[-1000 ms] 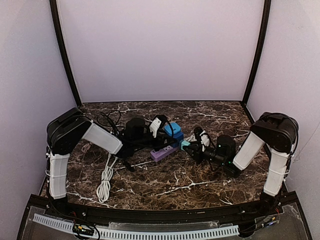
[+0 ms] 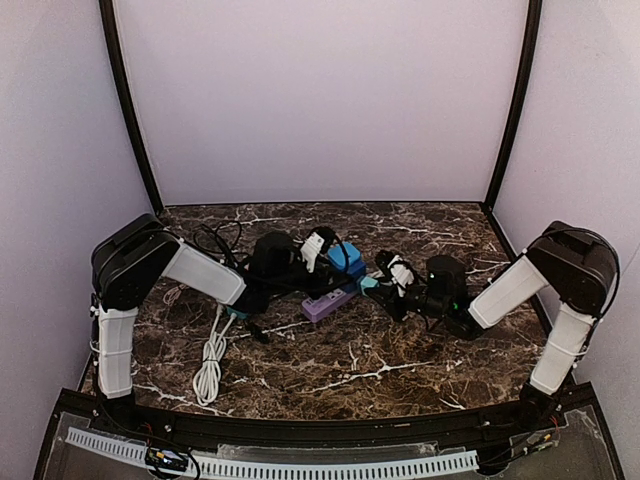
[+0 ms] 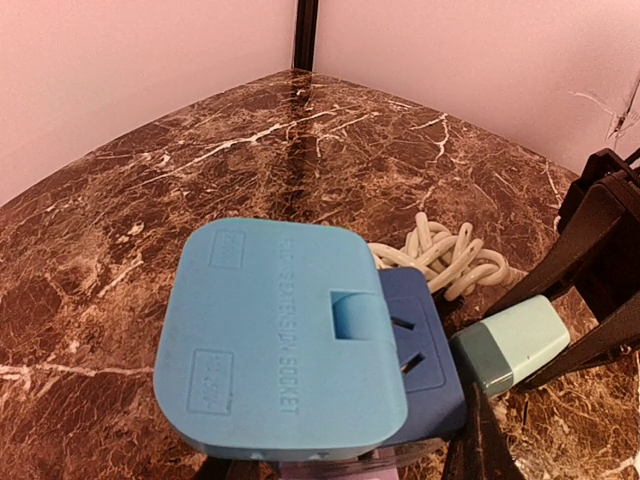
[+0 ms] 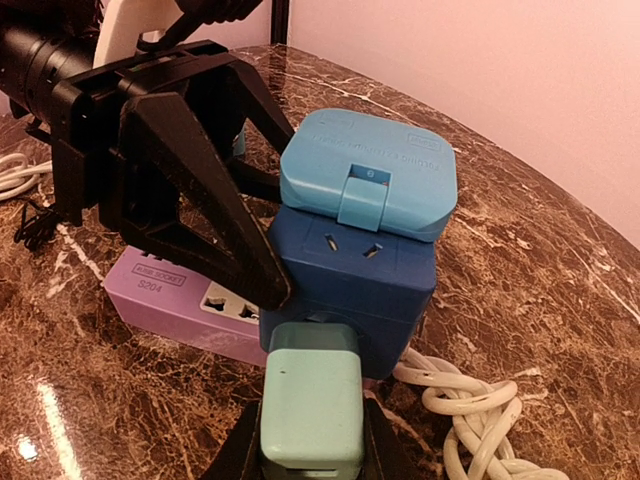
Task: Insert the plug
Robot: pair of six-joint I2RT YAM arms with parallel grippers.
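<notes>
A blue folding socket block with a light blue lid (image 3: 280, 335) stands at the purple power strip (image 4: 180, 295). My left gripper (image 2: 338, 282) is shut on this block, its fingers (image 4: 205, 200) along the block's side. My right gripper (image 2: 376, 288) is shut on a mint-green plug (image 4: 312, 405). The plug's darker end (image 3: 487, 362) faces the block's dark blue side (image 4: 350, 260) at very close range, seemingly against it. Its prongs are hidden, so I cannot tell whether they sit in the slots.
Bundled white cable (image 4: 470, 410) lies to the right of the block. Another white cable coil (image 2: 208, 370) and thin black wires (image 2: 218, 238) lie at the left. The front and right of the dark marble table (image 2: 350, 375) are mostly clear.
My right arm has swung slightly, its wrist shifting up and rearward in the top view, while the plug stays close to the block. The left arm and block look unmoved.
</notes>
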